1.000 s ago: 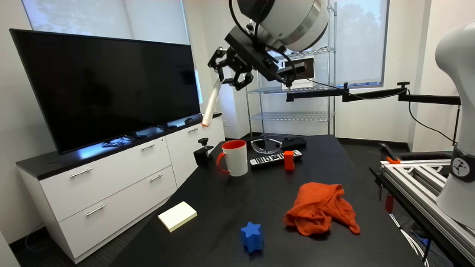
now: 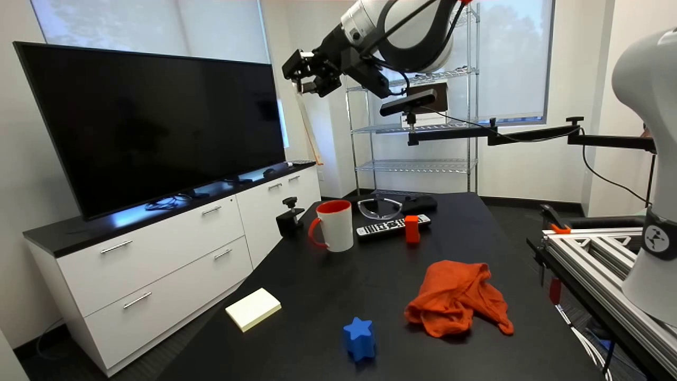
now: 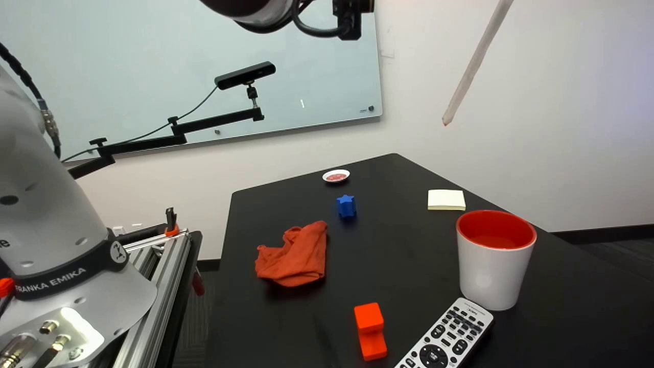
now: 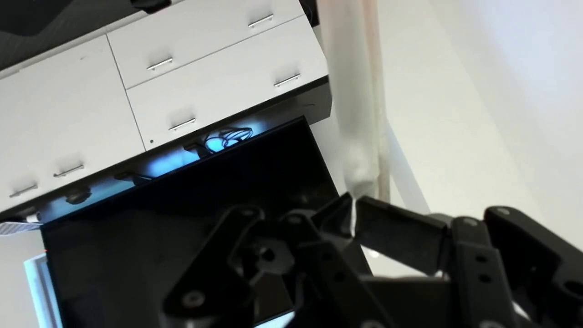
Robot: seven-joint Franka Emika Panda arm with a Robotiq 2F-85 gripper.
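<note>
My gripper is shut on one end of a long, thin whitish strip (image 4: 352,98), which passes between the fingertips in the wrist view. High above the far left of the black table, the gripper (image 2: 299,83) appears in exterior view 1, the strip (image 2: 308,130) hanging below it with an orange lower end. Exterior view 2 shows the strip (image 3: 478,61) slanting in the air, clear of the table; the fingers are out of that frame. What the strip is made of, I cannot tell.
A white mug with red inside (image 3: 495,263), a remote (image 3: 450,334), an orange block (image 3: 370,331), an orange cloth (image 3: 294,254), a blue star block (image 3: 346,206), a notepad (image 3: 446,199) and a small dish (image 3: 335,176) lie on the table. A large TV (image 2: 158,120) stands beside it.
The arm has risen and turned, and the gripper has shifted up and slightly left in exterior view 1. The strip has gone up with it and now looks thinner, seen more edge-on.
</note>
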